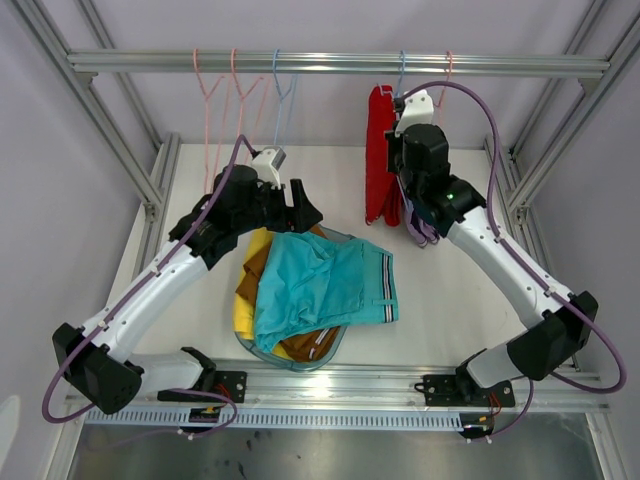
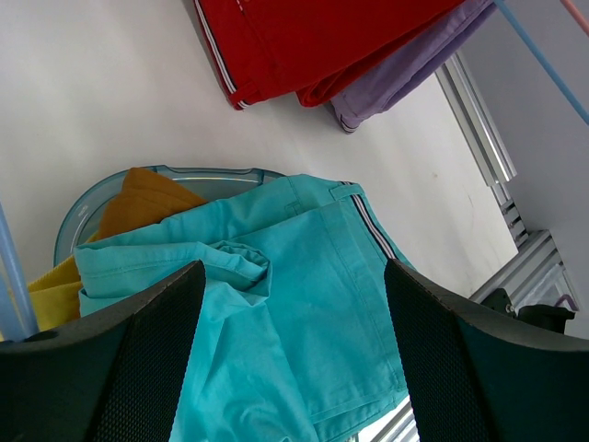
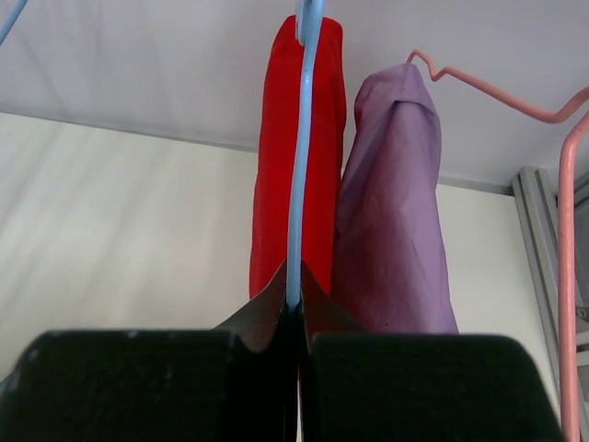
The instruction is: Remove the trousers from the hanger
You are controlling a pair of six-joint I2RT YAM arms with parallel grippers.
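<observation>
Red trousers [image 1: 380,160] hang from a hanger on the rail at the right of the top view, with purple trousers [image 3: 396,212] beside them. My right gripper is shut on the blue hanger [image 3: 302,157], directly in front of the red trousers [image 3: 285,120]. My left gripper [image 1: 300,208] stands open over the folded turquoise trousers [image 2: 331,295]; nothing shows between its fingers. In the left wrist view the red trousers [image 2: 322,41] and purple trousers [image 2: 405,69] appear beyond it.
The tray [image 2: 221,180] holds turquoise, yellow and brown clothing. Empty pink and blue hangers [image 1: 210,110] hang left of centre on the rail [image 1: 330,62]. White floor [image 1: 440,300] is clear at the right.
</observation>
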